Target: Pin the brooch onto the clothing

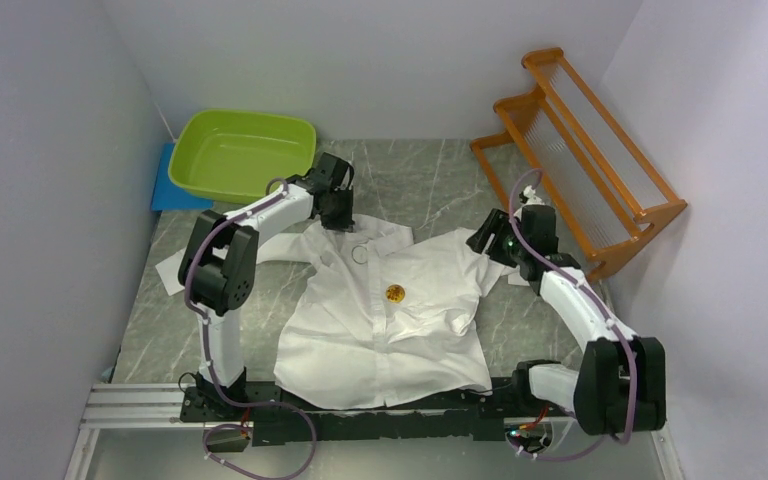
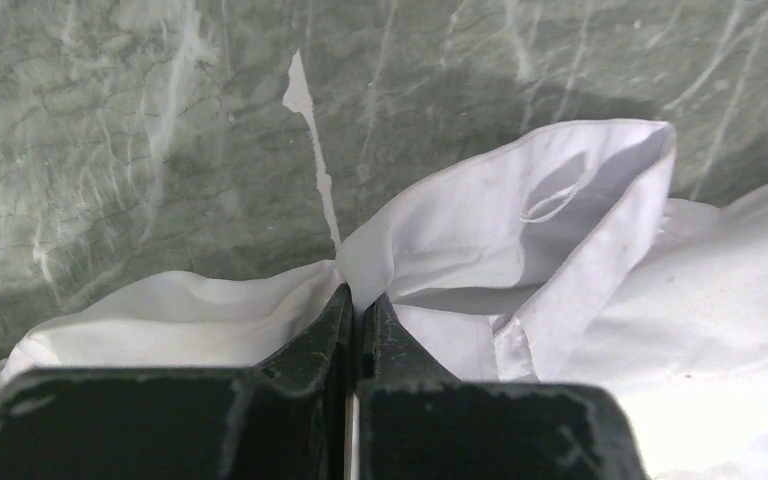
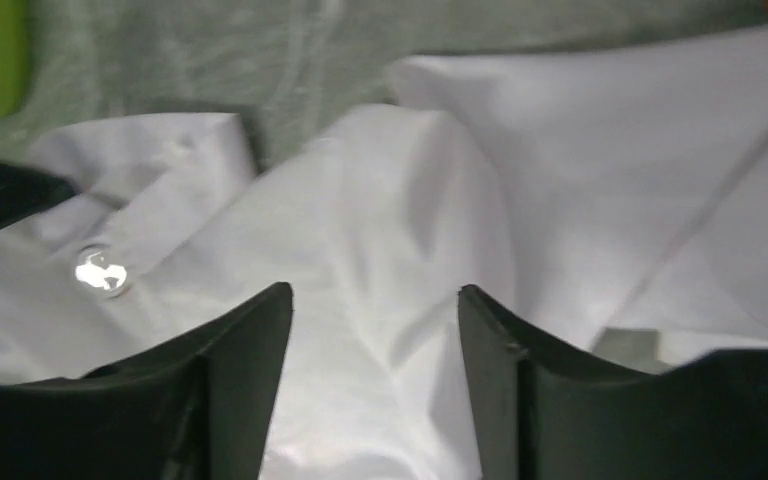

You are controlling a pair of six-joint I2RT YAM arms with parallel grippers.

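A white shirt lies spread on the grey marbled table. On its chest, right of the button strip, sits a round gold-coloured brooch; how it is fastened cannot be told. My left gripper is shut on the shirt's white fabric near the collar, at the shirt's upper left. Over the shirt's right shoulder, my right gripper has its fingers apart and nothing between them. A shiny round disc shows below the collar in the blurred right wrist view.
A green basin stands on a blue mat at the back left. The wooden rack leans at the back right, close to my right arm. Bare table lies behind the collar.
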